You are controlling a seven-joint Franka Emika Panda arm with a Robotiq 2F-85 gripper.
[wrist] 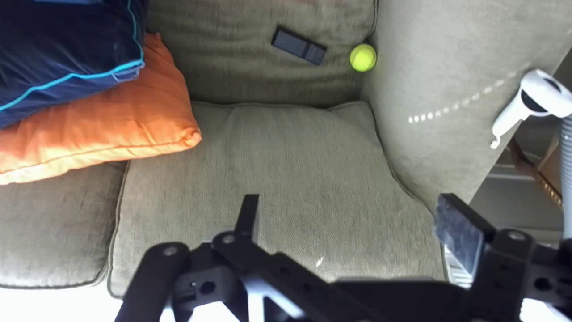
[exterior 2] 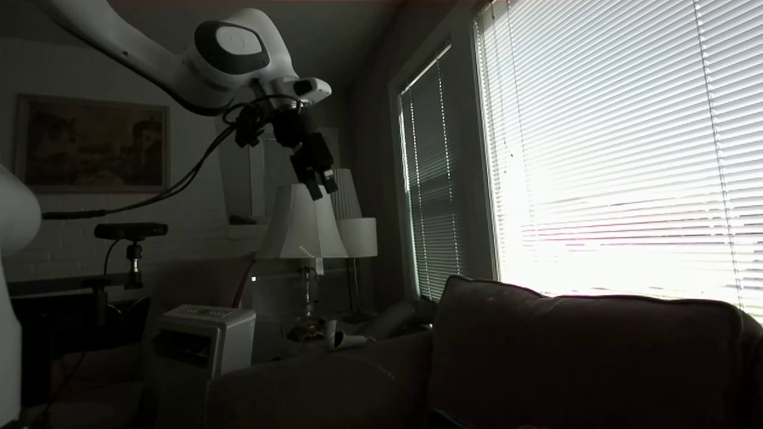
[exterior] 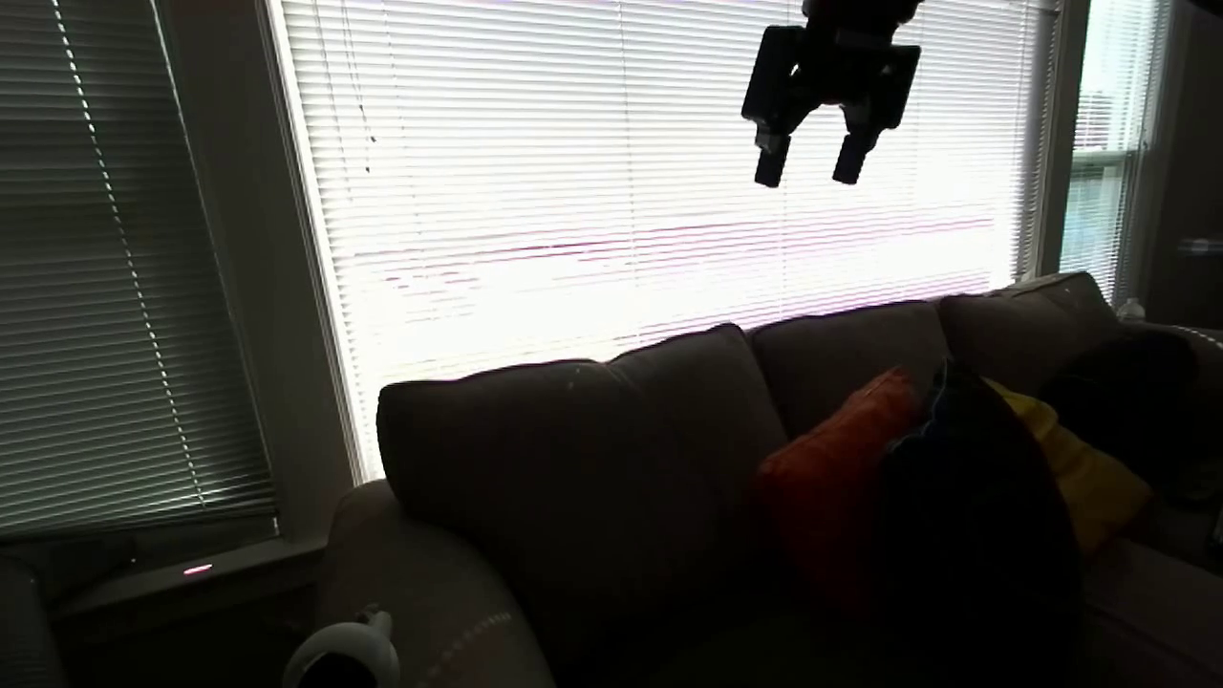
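Note:
High above the couch, my gripper (exterior: pixel 809 170) hangs open with nothing between its fingers; exterior view 2 shows the same gripper (exterior 2: pixel 325 189) in front of a lampshade. Below it in the wrist view spreads a grey-green couch seat (wrist: pixel 279 182). A yellow-green tennis ball (wrist: pixel 363 57) sits at the top, in the corner beside the armrest. Left of the ball, and apart from it, lies a dark rectangular device (wrist: pixel 298 45), possibly a remote. Both are well clear of my fingers. The exterior views do not show either one.
An orange pillow (wrist: pixel 107 129) and a dark blue pillow (wrist: pixel 64 53) fill the couch's left side in the wrist view. A white controller (wrist: pixel 528 104) rests on the armrest (wrist: pixel 456 69). Lamps and a white appliance (exterior 2: pixel 207 336) stand beyond. The middle seat cushion is bare.

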